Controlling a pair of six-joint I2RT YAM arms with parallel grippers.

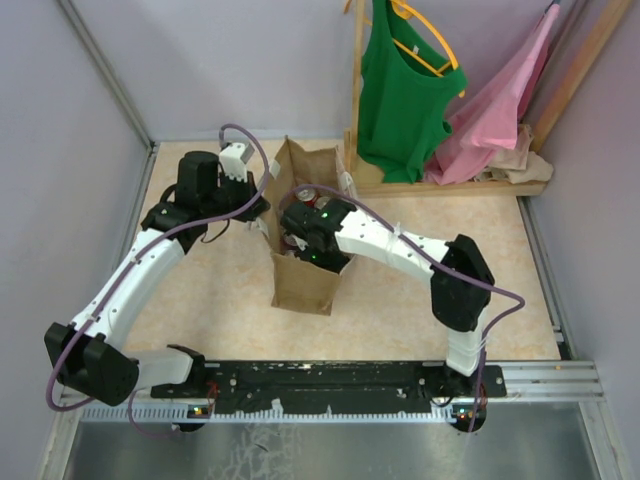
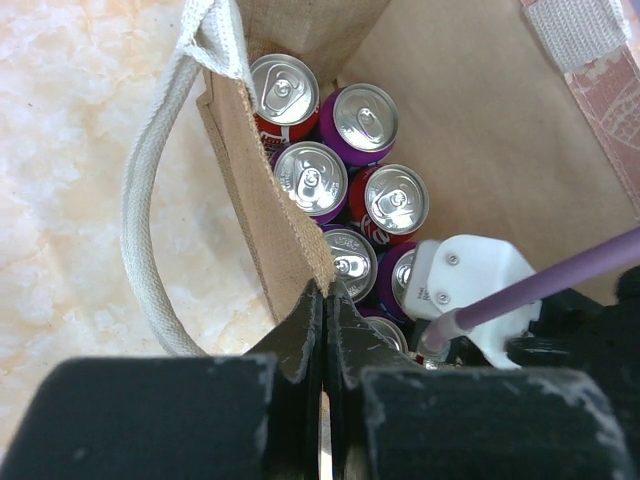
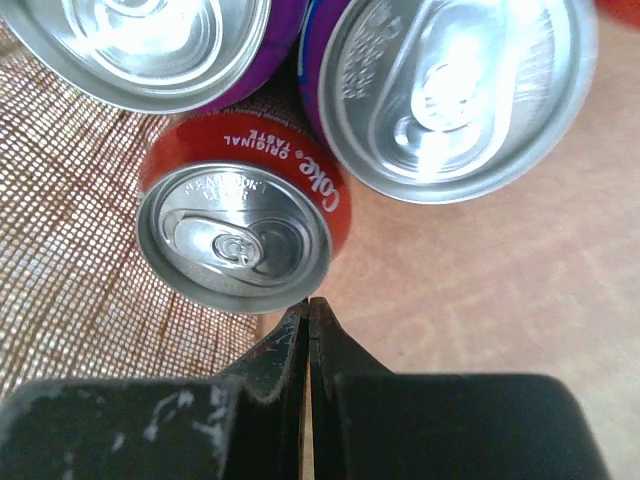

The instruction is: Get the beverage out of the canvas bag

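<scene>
The brown canvas bag (image 1: 305,287) stands open near the table's middle, filled with several red and purple drink cans. My left gripper is shut on the rim of the bag's left wall. Inside the bag, my right gripper is shut with nothing between its fingers, its tips beside the lid edge of a red Coke can (image 3: 235,238). That can is close to the woven bag wall and tilted in the right wrist view. Two purple cans are beyond it. From above, the right arm hides the near part of the bag's inside.
A white strap handle (image 2: 140,230) loops outside the left bag wall. Behind the bag, a wooden rack (image 1: 375,188) holds a green top (image 1: 410,100) and a pink garment (image 1: 485,125). Bare table (image 1: 470,290) lies on both sides.
</scene>
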